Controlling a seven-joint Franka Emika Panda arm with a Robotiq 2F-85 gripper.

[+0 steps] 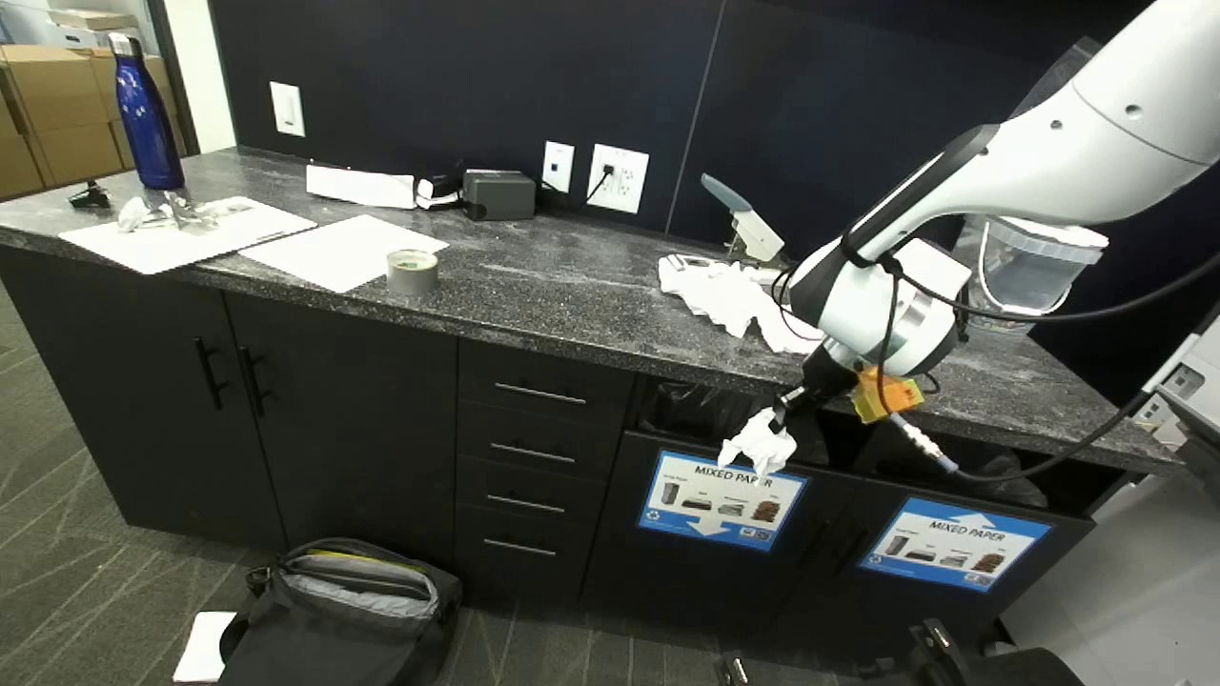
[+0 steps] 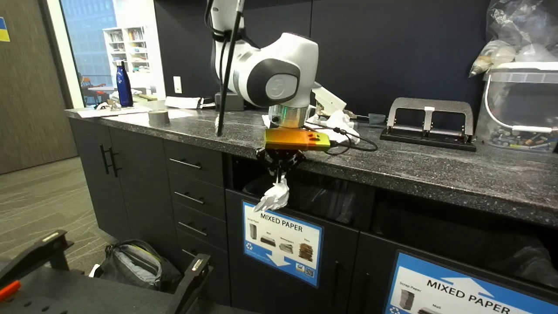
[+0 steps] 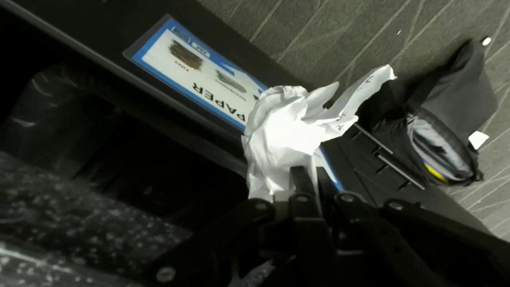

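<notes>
A crumpled piece of white paper hangs from my gripper, which is shut on it. In the wrist view the crumpled paper spreads out past the dark fingers, bulging to one side. Below the counter edge, the paper is in front of the left open slot of the cabinet, near the top of its "MIXED PAPER" sign. A dark plastic bag lining shows inside that slot. More crumpled white paper lies on the counter behind the arm.
The dark speckled counter overhangs the slots. A second open slot lies to the right, above another sign. A tape roll, flat sheets and a blue bottle stand leftward; a hole punch is at right.
</notes>
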